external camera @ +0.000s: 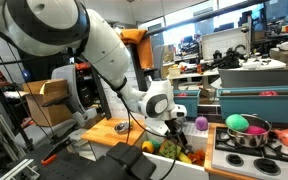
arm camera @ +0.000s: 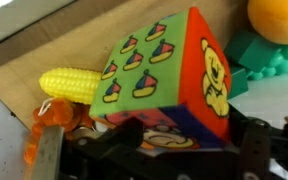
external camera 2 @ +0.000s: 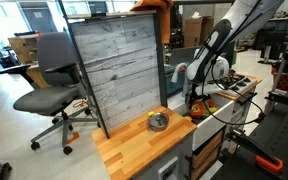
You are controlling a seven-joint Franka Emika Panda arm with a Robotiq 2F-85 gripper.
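A printed box (arm camera: 154, 62) fills the middle of the wrist view, green with small sailboats on one face and red with a yellow bear on another. My gripper is right at the box, its dark fingers (arm camera: 240, 130) along the near side. The frames do not show whether the pads press on it. Under the wrist in exterior view 1, the gripper (external camera: 173, 130) points down into an open drawer of toys, where the fingertips are hard to make out.
Yellow corn (arm camera: 69, 84) lies beside the box, with an orange ball (arm camera: 279, 18) and green pieces (arm camera: 254, 55) on the other side. A stove (external camera: 252, 152) bearing a metal pot with a green ball and a pink ball in it stands right of the drawer. A metal bowl (external camera 2: 158, 121) rests on the wooden counter (external camera 2: 134, 145).
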